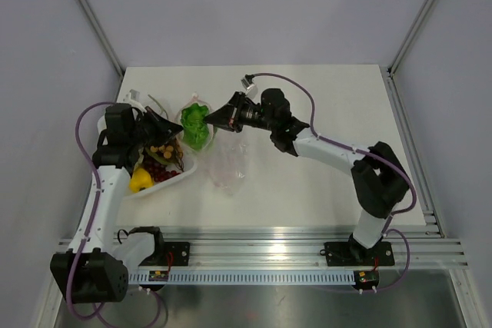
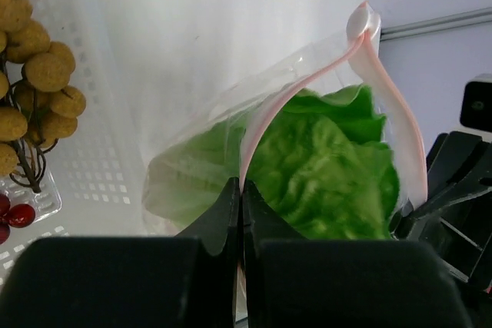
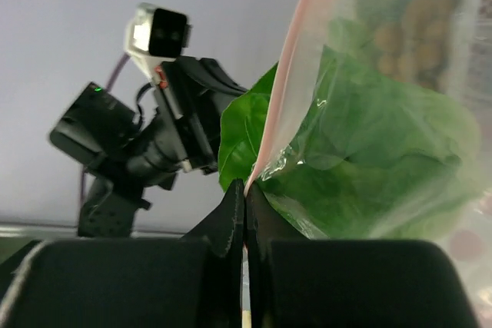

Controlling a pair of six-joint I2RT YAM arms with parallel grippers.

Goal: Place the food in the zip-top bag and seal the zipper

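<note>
A clear zip top bag (image 2: 215, 117) with a pink zip edge and white slider (image 2: 358, 22) hangs with its mouth spread. Green lettuce (image 2: 327, 170) sits inside it, its upper leaves reaching the mouth. My left gripper is shut on one side of the bag's rim. Opposite, my right gripper is shut on the other side of the rim. From above, the lettuce (image 1: 195, 125) shows between the two grippers, and the bag's clear lower part (image 1: 227, 165) trails toward the front.
A white basket (image 1: 187, 165) stands on the left under my left arm, holding brown round fruit (image 2: 46, 78), red berries (image 2: 19, 215) and a yellow piece (image 1: 140, 180). The table (image 1: 330, 182) is bare on the right.
</note>
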